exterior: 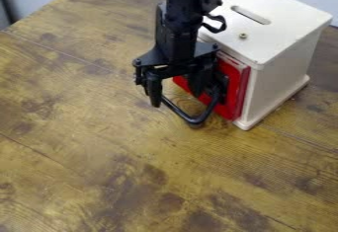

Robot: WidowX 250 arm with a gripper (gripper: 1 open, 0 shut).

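A white box-like appliance (pixel 275 48) with a red front door (pixel 231 88) stands on the wooden table at the right. My black gripper (pixel 181 88) is lowered in front of that red door, with a dark curved bar or cable hanging below it near the door's lower part. The arm hides much of the red front. Whether the gripper's fingers are open or shut, and whether anything is between them, I cannot tell.
The wooden tabletop (pixel 79 147) is bare to the left and in the foreground. A pale wall edge shows at the back, behind the appliance.
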